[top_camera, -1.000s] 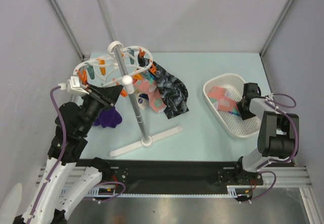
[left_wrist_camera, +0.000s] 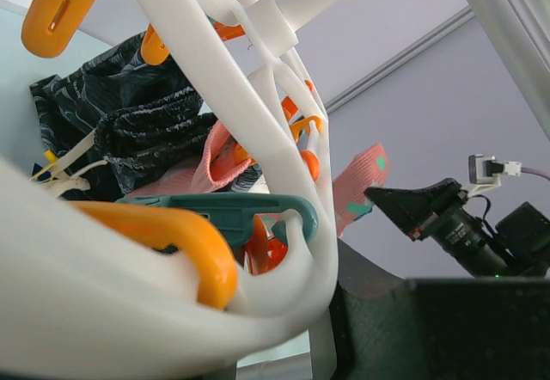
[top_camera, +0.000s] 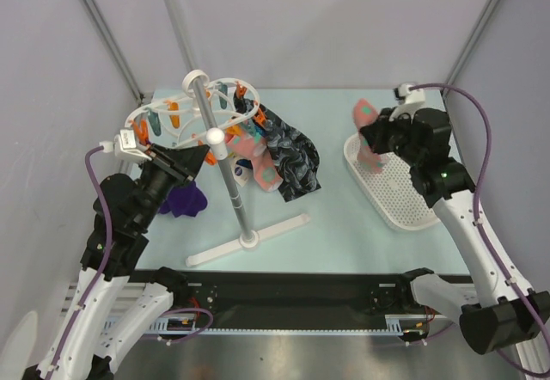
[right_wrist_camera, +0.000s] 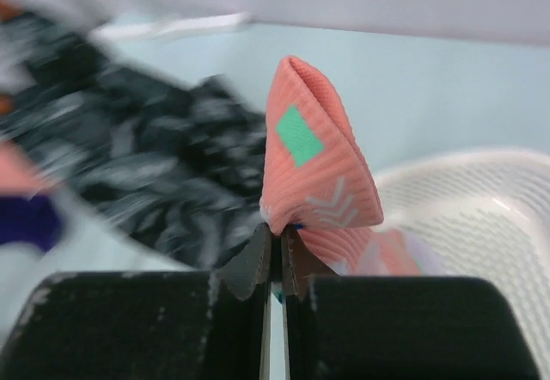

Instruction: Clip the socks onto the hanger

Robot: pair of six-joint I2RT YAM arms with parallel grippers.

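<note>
A pink sock with green patches (top_camera: 367,131) (right_wrist_camera: 314,165) hangs from my right gripper (top_camera: 378,135), shut on it above the white basket's left part. My left gripper (top_camera: 193,161) is shut at the front of the white clip hanger (top_camera: 155,109) (left_wrist_camera: 198,62), apparently on its ring; its fingertips are mostly hidden in the left wrist view. Orange and green clips line the ring. Pink socks (top_camera: 258,161), a black patterned cloth (top_camera: 296,161) and a purple item (top_camera: 180,199) are at or below the hanger.
The white basket (top_camera: 404,199) stands at the right of the table. The hanger's pole and base (top_camera: 215,251) occupy the left. The tabletop between hanger and basket is clear.
My right arm has risen and moved left, lifting the pink sock out of the basket. The left arm and hanger have not moved.
</note>
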